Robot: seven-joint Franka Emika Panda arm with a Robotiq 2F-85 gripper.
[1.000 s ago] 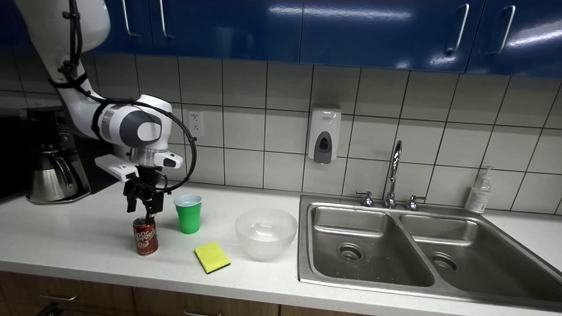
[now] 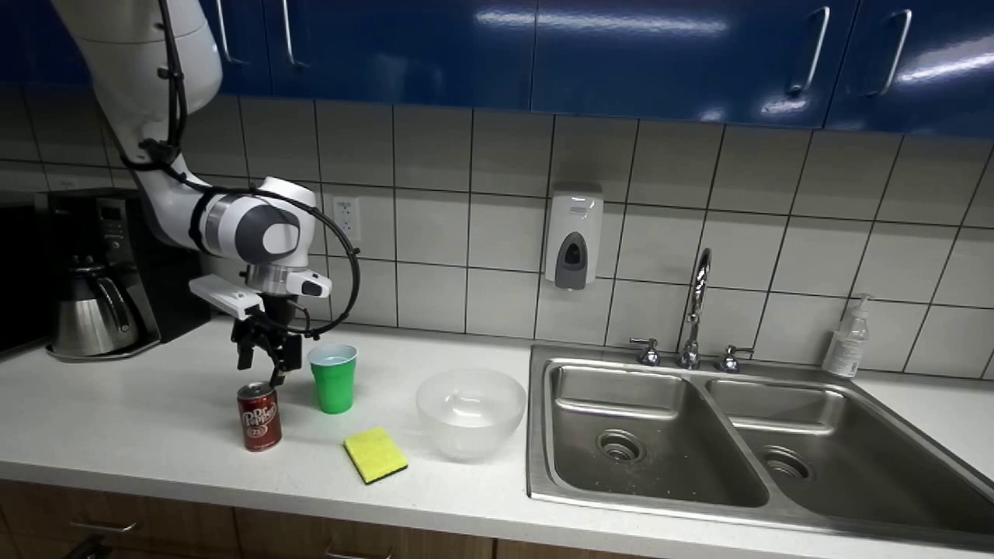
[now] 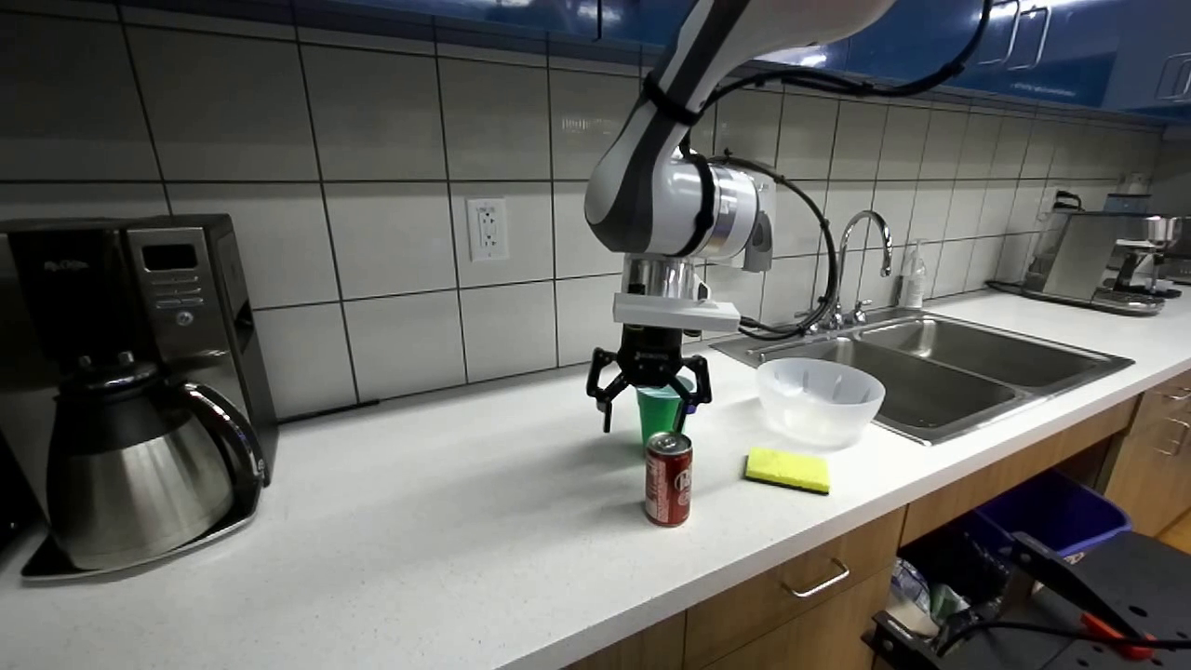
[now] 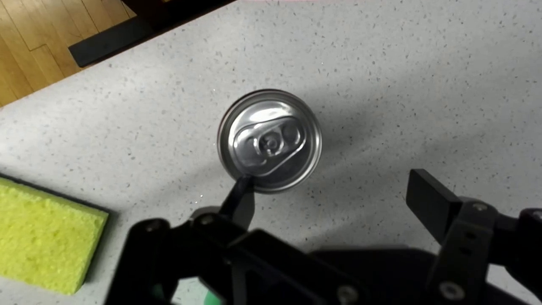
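A red Dr Pepper can [image 2: 258, 418] stands upright on the white counter. My gripper [image 3: 645, 424] is open, pointing down behind and above the can, with nothing held. From the wrist view, the silver can top [image 4: 270, 142] lies ahead of the fingers, outside the gap, and one fingertip [image 4: 244, 201] overlaps its rim in the picture. The opposite finger [image 4: 430, 203] is well clear over bare counter. Close behind and to the right is a green cup [image 2: 333, 380]. A yellow sponge [image 2: 375, 455] and a translucent bowl [image 2: 470, 416] sit farther right.
On the right is a double steel sink [image 2: 652, 438] with a faucet [image 2: 694, 312]. A coffee maker [image 3: 145, 391] occupies the left end. The counter [image 3: 424, 491] between it and the can is bare. The counter's front edge runs close to the can.
My gripper has come down a little and shifted slightly right and back, away from the can. The can stands in almost the same spot; cup, sponge and bowl have not moved.
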